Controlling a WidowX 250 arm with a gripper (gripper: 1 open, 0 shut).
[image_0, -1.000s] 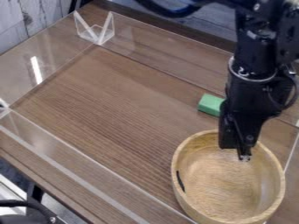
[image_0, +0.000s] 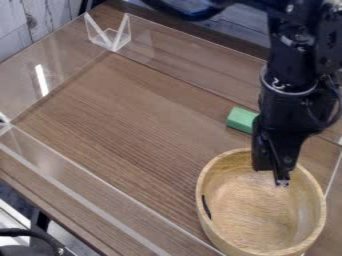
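My black gripper (image_0: 279, 172) hangs at the right, pointing down over the back part of a round, pale wooden bowl (image_0: 254, 225). Its fingertips sit just inside the rim as seen from this camera; whether they are open or shut is hard to make out. The bowl's inside appears empty. A small green block (image_0: 242, 119) lies on the table behind the bowl, partly hidden by the arm.
The wooden table (image_0: 120, 130) is mostly clear at the left and middle. A clear plastic holder (image_0: 110, 33) stands at the back left. Cables show at the lower-left edge.
The gripper has shifted very slightly over the bowl; the bowl and green block are where they were.
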